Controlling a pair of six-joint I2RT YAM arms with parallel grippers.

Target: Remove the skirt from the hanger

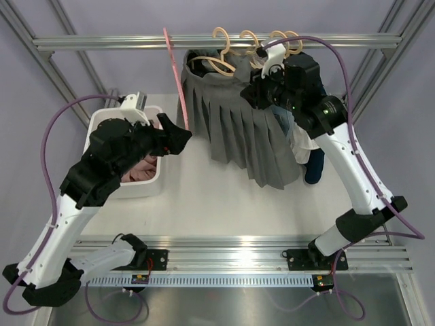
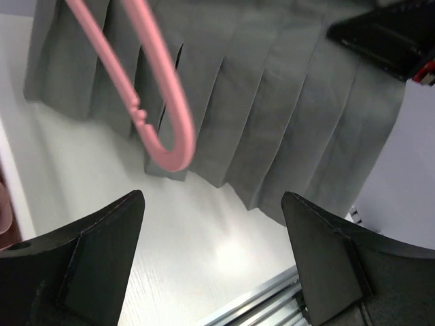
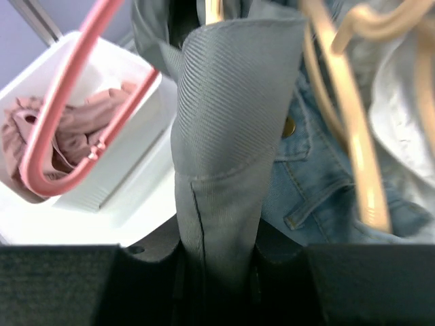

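Observation:
The grey pleated skirt [image 1: 238, 129] hangs on a wooden hanger [image 1: 217, 64] below the rail. My right gripper [image 1: 255, 95] is shut on the skirt's upper edge; in the right wrist view a band of grey cloth [image 3: 228, 136] rises from between its fingers. My left gripper [image 1: 173, 139] hangs beside the pink hanger [image 1: 175, 81], left of the skirt. In the left wrist view its fingers stand apart with nothing between them, and the pink hanger loop [image 2: 177, 122] is just beyond them.
A white bin [image 1: 112, 190] with pink cloth stands at the left. Other garments on hangers, including denim [image 3: 312, 197] and white cloth [image 1: 302, 149], hang at the right. The rail [image 1: 109, 42] spans the back. The white board is clear in front.

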